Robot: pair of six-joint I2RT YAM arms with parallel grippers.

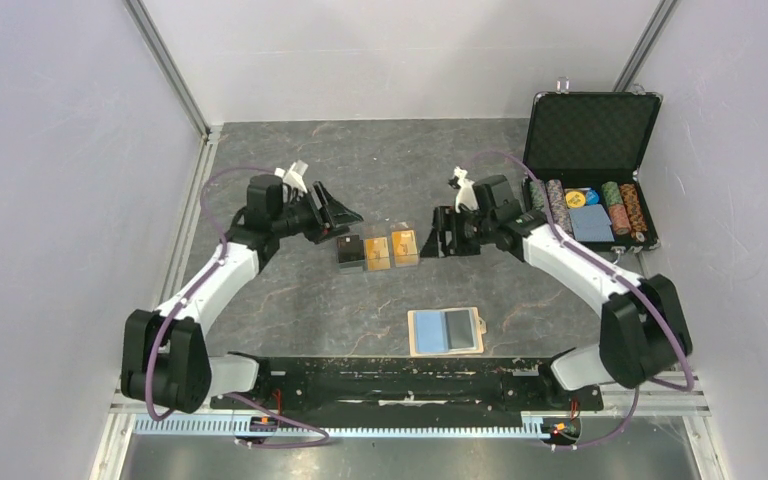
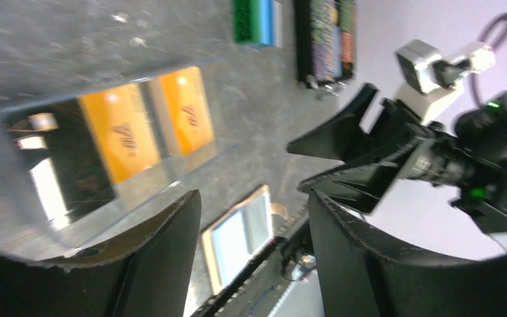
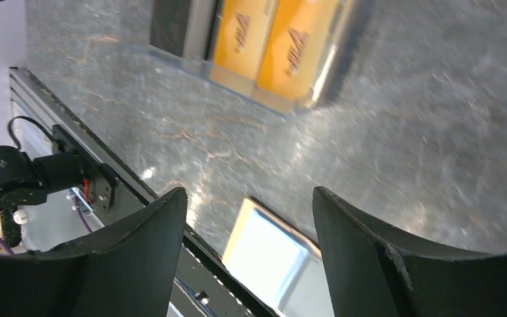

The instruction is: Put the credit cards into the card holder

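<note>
A clear tray (image 1: 378, 269) lies mid-table with a black card (image 1: 350, 250) at its left and two orange cards (image 2: 120, 132) beside it. My left gripper (image 1: 344, 226) is over the tray's left end, open and empty. At the tray's right end my right gripper (image 1: 434, 240) also stands open, nothing between its fingers. Nearer the front lies a flat beige-edged piece (image 1: 446, 331) with a blue panel and a dark grey one, seen partly in both wrist views. I cannot tell from these frames which piece is the card holder.
A green and blue block (image 2: 257, 21) stands behind the right arm, hidden in the top view. At the back right is an open black case (image 1: 593, 140) with chips and blue cards. The table's back left is clear.
</note>
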